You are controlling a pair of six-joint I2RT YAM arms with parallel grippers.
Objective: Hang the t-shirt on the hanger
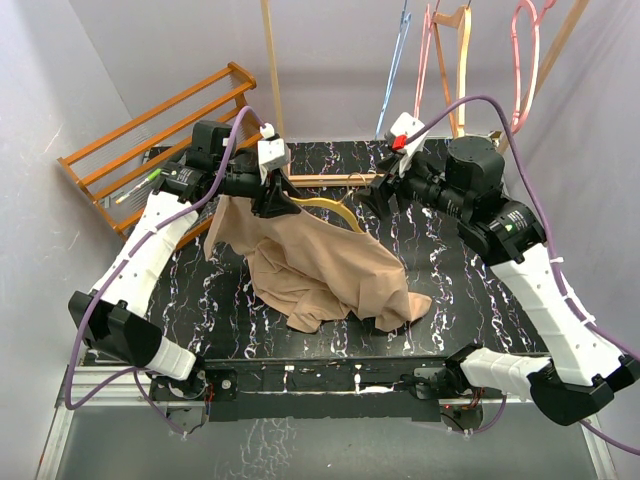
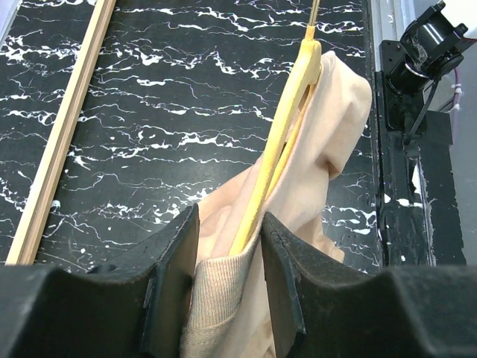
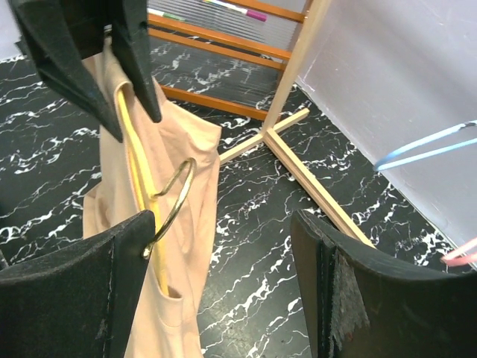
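A beige T-shirt (image 1: 320,270) drapes over a yellow hanger (image 1: 330,208), whose metal hook (image 3: 179,194) sticks up bare. At the hanger's left end, my left gripper (image 1: 280,195) has its fingers either side of the shirt's edge; in the left wrist view (image 2: 231,227) cloth and hanger lie between them. My right gripper (image 1: 385,200) is open near the hook; in the right wrist view the hook rises beside one finger (image 3: 104,283), with part of the shirt and hanger and some bare surface showing between the fingertips.
Wooden rails (image 3: 313,186) run behind the shirt on the dark marble surface (image 1: 470,310). An orange rack (image 1: 150,130) stands at the left. Several hangers (image 1: 460,60) hang at the back right.
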